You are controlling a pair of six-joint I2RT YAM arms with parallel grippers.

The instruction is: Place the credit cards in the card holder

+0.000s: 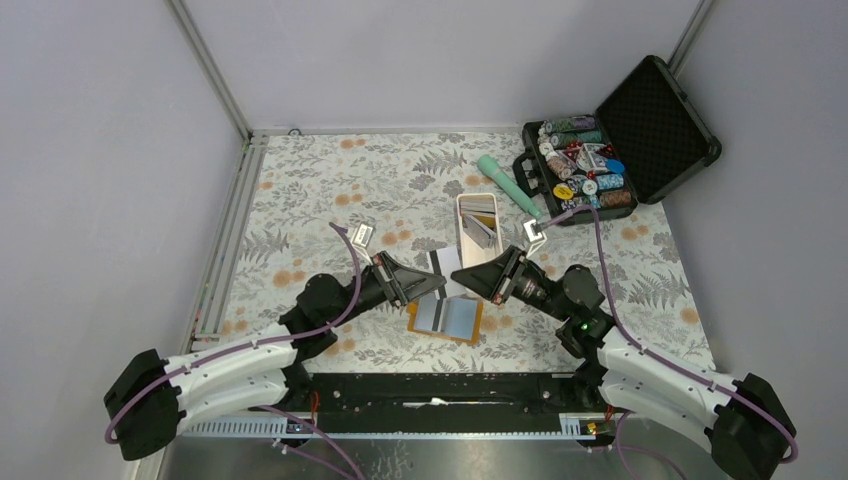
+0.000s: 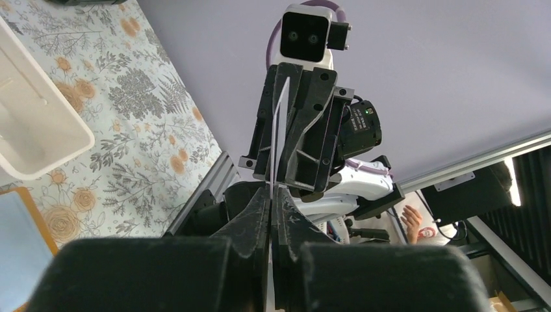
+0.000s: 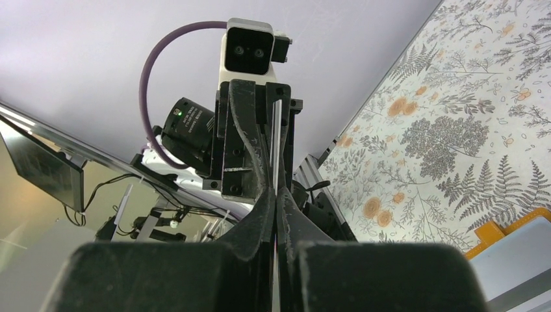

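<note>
A white card (image 1: 449, 265) with a dark stripe is held up between my two grippers over the middle of the table. My left gripper (image 1: 441, 283) is shut on its left edge, my right gripper (image 1: 455, 280) on its right side. In the left wrist view the card (image 2: 280, 133) shows edge-on as a thin upright strip; in the right wrist view the card (image 3: 277, 140) is likewise edge-on. The orange card holder (image 1: 428, 333), with clear bluish pockets, lies open below the grippers. Behind them, a white tray (image 1: 468, 258) contains several cards.
A green microphone-shaped object (image 1: 512, 186) lies beyond the tray. An open black case (image 1: 618, 210) full of small items stands at the back right. The left half of the patterned table (image 1: 330, 200) is clear.
</note>
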